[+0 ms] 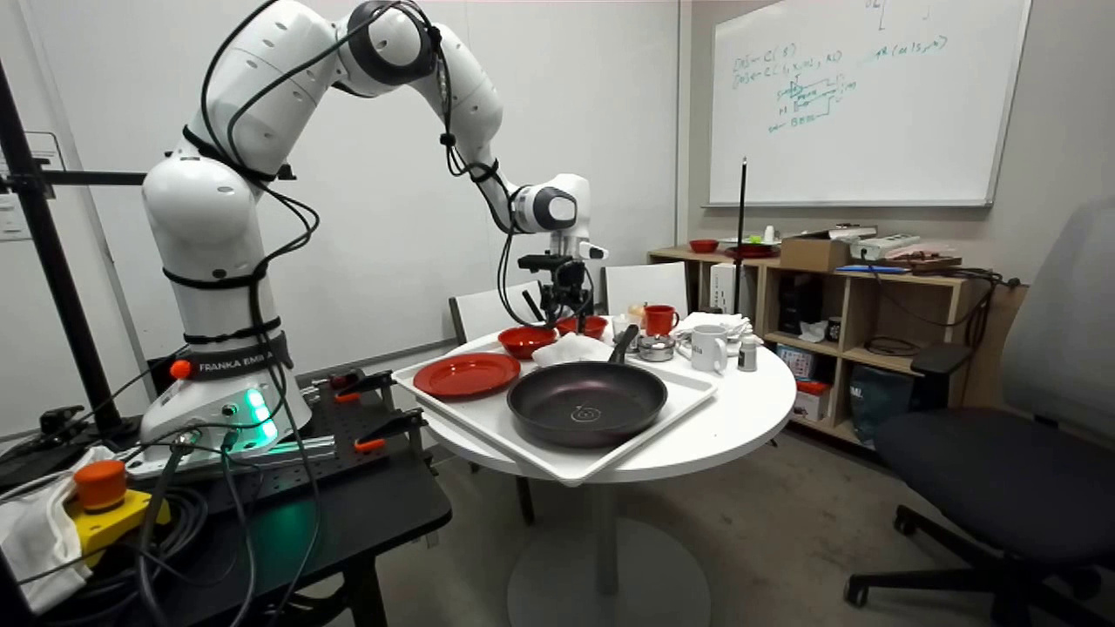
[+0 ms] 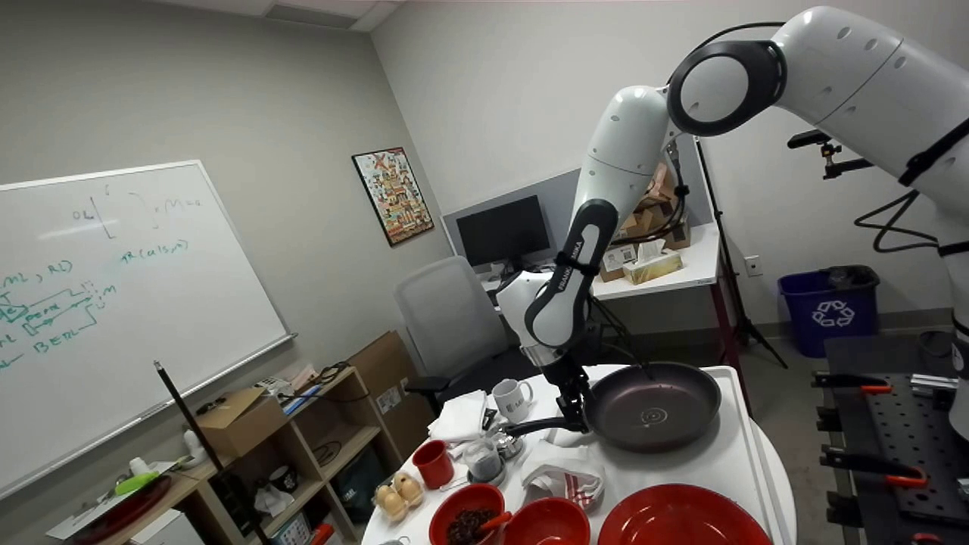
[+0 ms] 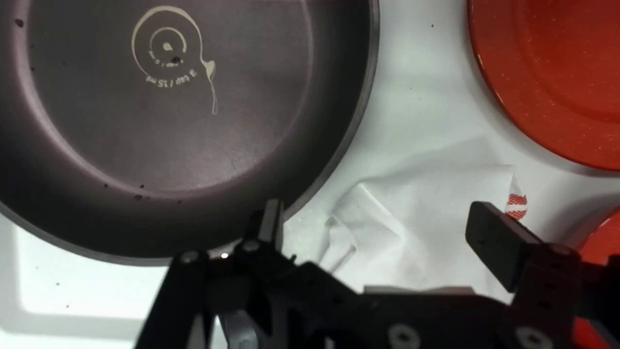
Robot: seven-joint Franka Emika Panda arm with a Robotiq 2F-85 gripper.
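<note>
My gripper stands open in the wrist view, with nothing held between its fingers. Below it, a white cloth (image 3: 430,215) with a red-striped corner lies crumpled on the white tray. In that view the left finger (image 3: 270,224) overlaps the near rim of the dark frying pan (image 3: 232,145); whether they touch, I cannot tell. From exterior view 1, the gripper (image 1: 567,298) is low over the back of the table, near the red bowls (image 1: 525,340). The cloth (image 1: 571,349) lies behind the pan (image 1: 587,402) there.
A red plate (image 2: 681,518) shares the tray (image 2: 740,436) with the pan. Around it on the table are a red mug (image 2: 433,464), a grey-white mug (image 2: 513,400), egg-like items (image 2: 400,496) and a bowl of dark pieces (image 2: 468,522). The pan's handle (image 2: 545,424) extends off the tray.
</note>
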